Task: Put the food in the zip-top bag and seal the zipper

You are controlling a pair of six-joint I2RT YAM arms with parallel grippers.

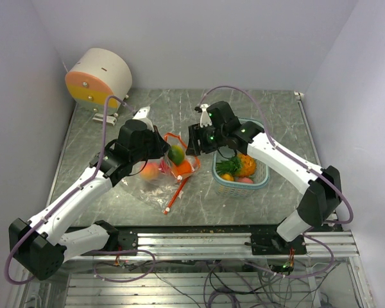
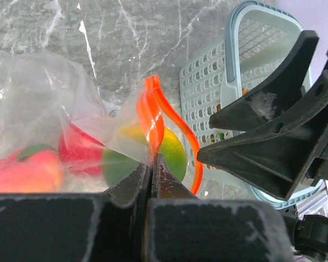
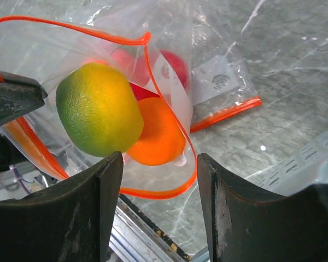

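My left gripper (image 1: pixel 159 147) is shut on the orange-edged rim of the clear zip top bag (image 2: pixel 65 109). Inside the bag are a green-yellow mango (image 3: pixel 98 106), an orange (image 3: pixel 156 136), red fruit (image 2: pixel 79 147) and a peach (image 2: pixel 27 172). My right gripper (image 1: pixel 196 141) is part open over the bag's mouth, at its right side, the bag's orange rim visible between its fingers; in the right wrist view the mango lies just beyond its fingertips.
A basket (image 1: pixel 244 188) on the right holds greens, an orange-yellow item and other produce. A white cylindrical object (image 1: pixel 97 70) stands at the back left. The counter behind the bag is clear.
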